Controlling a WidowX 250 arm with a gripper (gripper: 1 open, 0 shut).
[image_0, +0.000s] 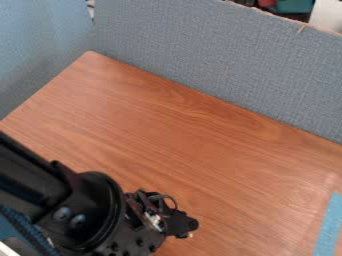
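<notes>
My gripper (171, 222) is low at the bottom centre of the camera view, over the wooden table (181, 140), at the end of the black arm (40, 190) that reaches in from the left. It looks open; nothing shows between its fingers. The area below it is hidden by the wrist.
Grey padded panels (214, 60) border the table at the back and left. A strip of blue tape (327, 225) lies at the right. The middle and far parts of the table are bare.
</notes>
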